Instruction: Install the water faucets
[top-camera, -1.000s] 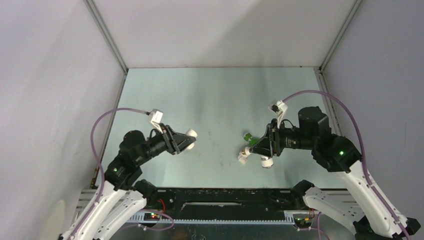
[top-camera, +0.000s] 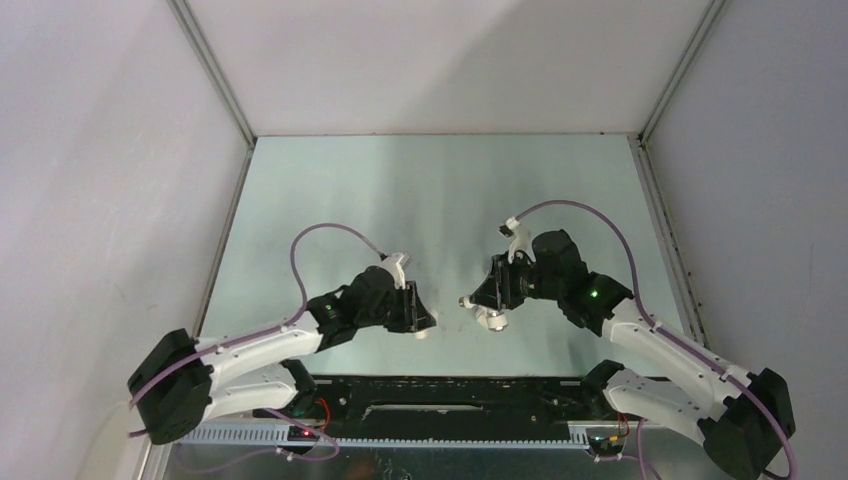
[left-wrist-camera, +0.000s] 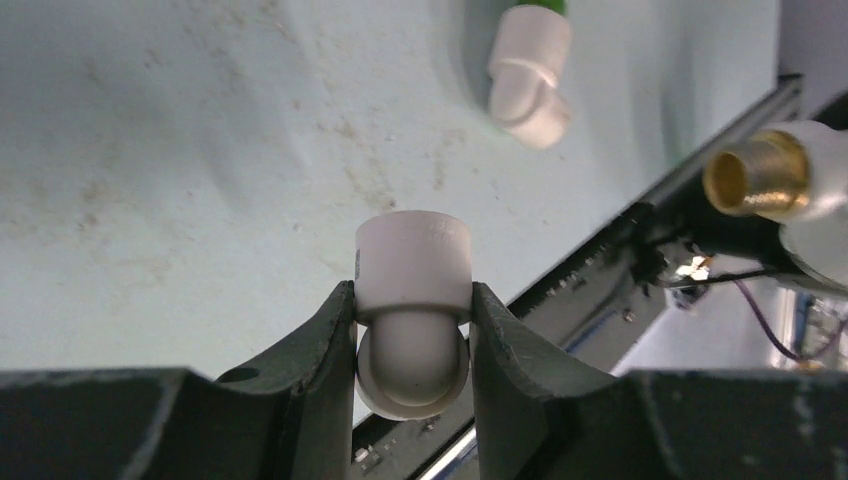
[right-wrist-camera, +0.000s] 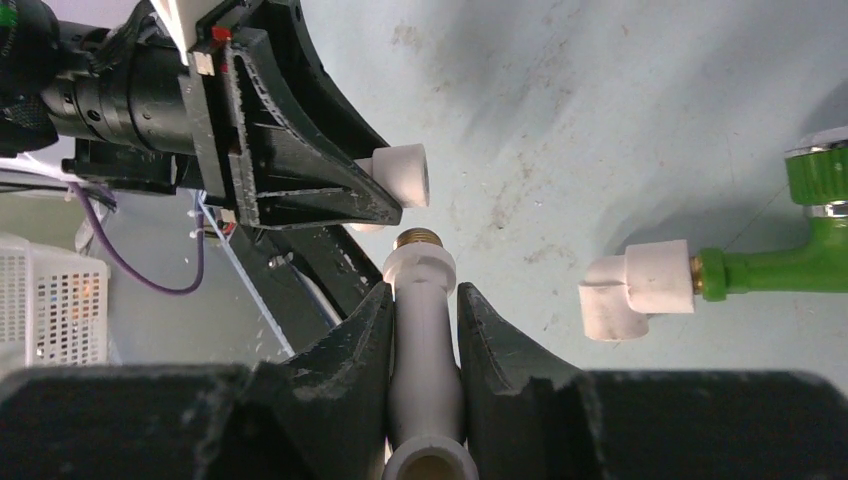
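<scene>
A short white elbow fitting (left-wrist-camera: 413, 262) is clamped in my left gripper, its socket end sticking out past the fingertips. The right gripper grips a white pipe fitting (right-wrist-camera: 423, 345) whose brass threaded end (right-wrist-camera: 418, 237) points away from the wrist. In the right wrist view that thread lies just below the left gripper's elbow, with a small gap between them. On the board lies a green faucet valve (right-wrist-camera: 785, 270) with a white elbow (right-wrist-camera: 640, 290) on its end; the right arm hides it in the top view.
The pale board (top-camera: 430, 190) is bare across its back and left. A dark slotted rail (top-camera: 430, 405) runs along the front edge. A white basket (right-wrist-camera: 65, 305) stands beyond it, and walls close in both sides.
My left gripper has moved right and toward the front, carrying its elbow. The right gripper has shifted left with its fitting, so the two are much closer, and it now covers the green valve.
</scene>
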